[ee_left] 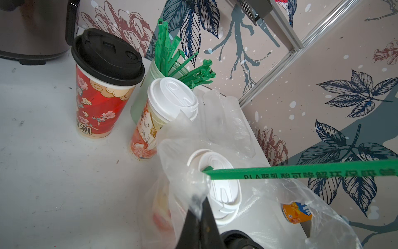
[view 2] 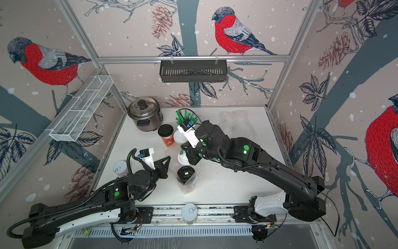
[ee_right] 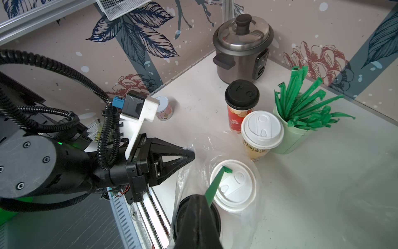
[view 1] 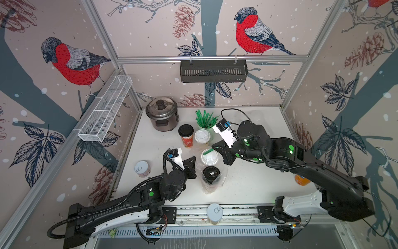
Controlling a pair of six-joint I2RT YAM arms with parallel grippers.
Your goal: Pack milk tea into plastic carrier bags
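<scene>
A clear plastic bag (ee_left: 178,145) stands with its mouth spread. Inside are a white-lidded cup (ee_right: 235,188) and a black-lidded cup (view 1: 211,174). At the bag's left edge, my left gripper is shut, its tips pinching the thin film. My right gripper is shut on one end of a green wrapped straw (ee_right: 214,185). The straw's free end lies over the white lid, above the bag's opening. Behind the bag are a red cup with a black lid (ee_left: 101,91) and another white-lidded cup (ee_left: 172,99).
A pale green holder (ee_right: 292,141) with several green straws stands at the back. A metal pot (view 1: 161,112) fills the rear left corner. One small can (view 1: 142,168) is at the left, and an orange can (ee_left: 296,212) at the right. The table's right side (ee_right: 315,199) is mostly clear.
</scene>
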